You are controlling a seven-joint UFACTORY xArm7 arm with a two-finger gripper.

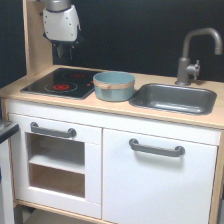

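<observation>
My gripper [62, 48] hangs at the top left over the back of the black two-ring hob [62, 82], a white housing with dark fingers pointing down; whether it is open or shut is unclear. A teal pot [114, 88] with a tan band round it sits at the hob's right side, beside the sink [172, 96].
A tall grey tap [186, 65] stands behind the sink. Below the wooden counter are an open white shelf [55, 154] and a white door [158, 185] with a grey handle. A wooden upright rises at the back left, and a grey-handled object is at the left edge.
</observation>
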